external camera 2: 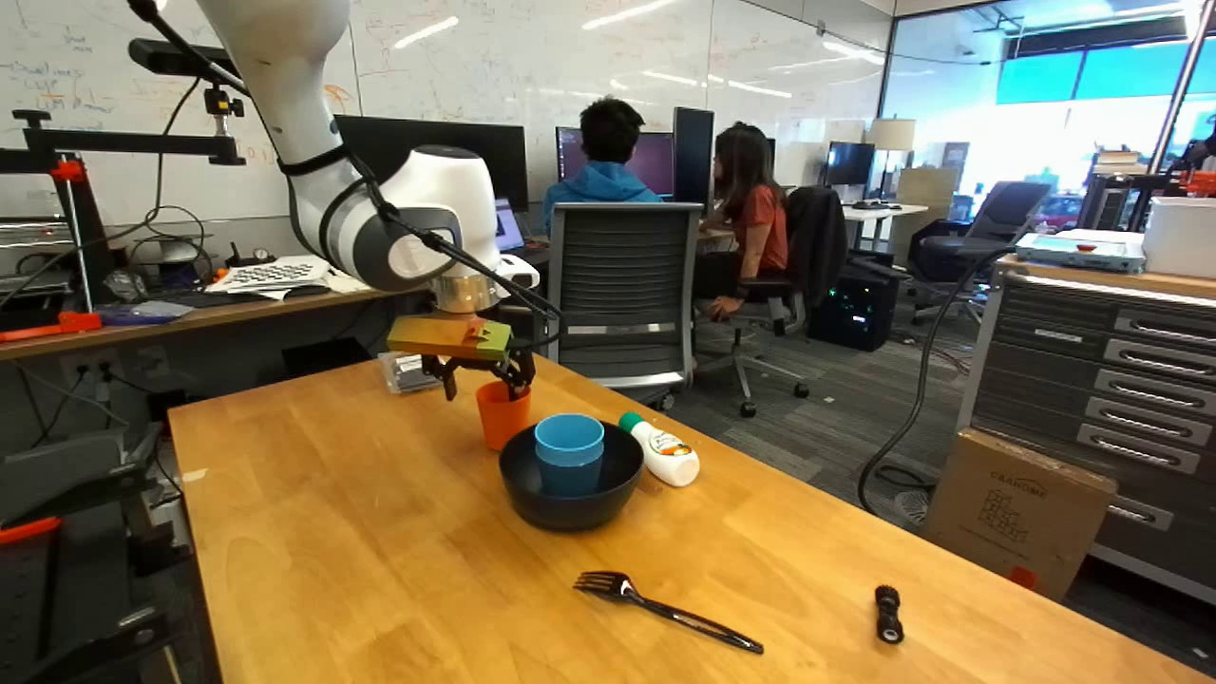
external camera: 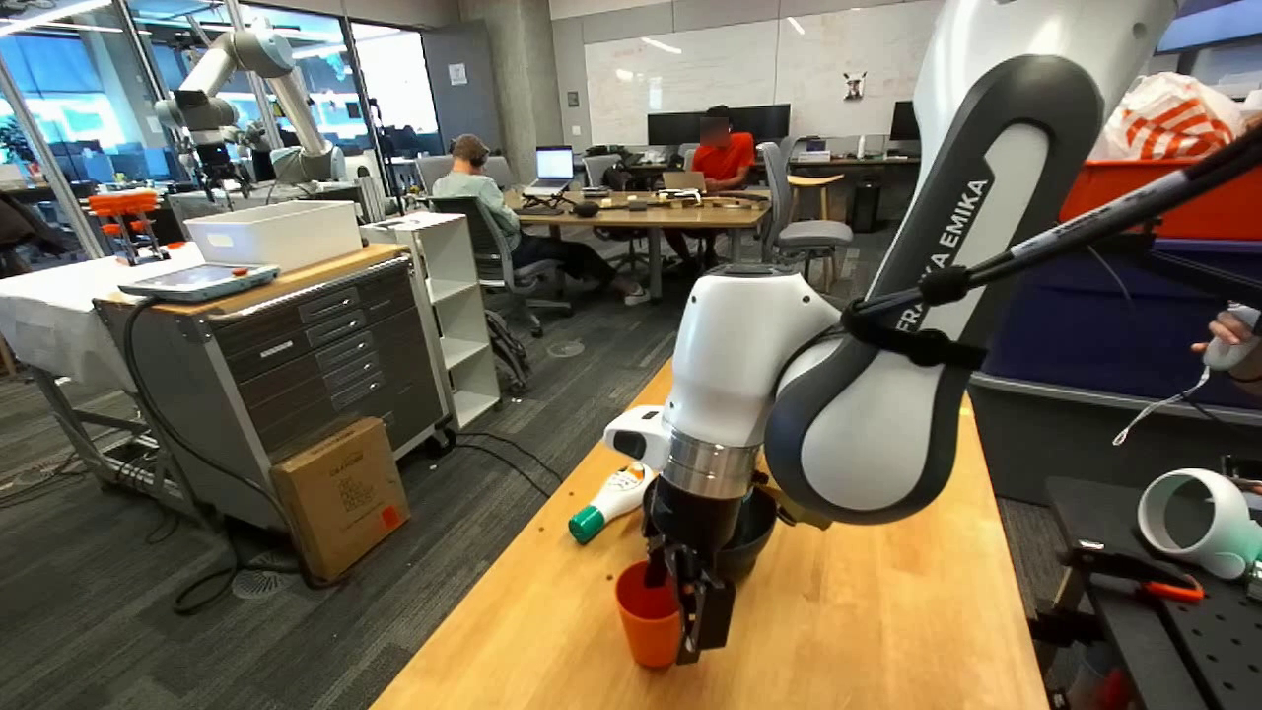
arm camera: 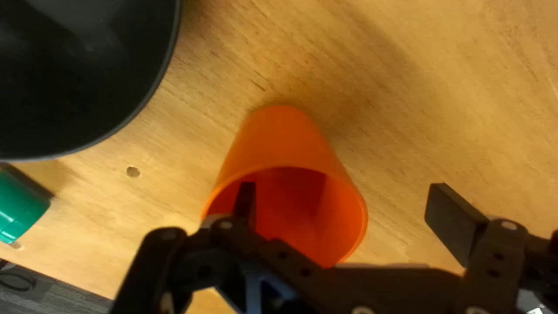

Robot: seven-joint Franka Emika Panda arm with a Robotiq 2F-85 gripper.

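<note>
An orange cup (external camera: pixel 648 629) stands upright on the wooden table. My gripper is open over it: in the wrist view one finger (arm camera: pixel 246 201) reaches into the cup's mouth, while the other finger (arm camera: pixel 452 222) stays outside, clear of the wall to the right. Whether the inner finger touches the cup cannot be told. Beside the cup is a black bowl (external camera 2: pixel 530 498) holding blue cups (external camera 2: pixel 570 469), apparently stacked. A white bottle with a green cap (external camera 2: pixel 669 454) lies by the bowl.
Toward the end of the table seen nearest in exterior view 2 lie a black fork (external camera 2: pixel 667 610) and a small black flashlight (external camera 2: pixel 888 616). A clear package (external camera 2: pixel 408 372) rests behind the orange cup. Much of the tabletop (external camera 2: pixel 365 513) is bare.
</note>
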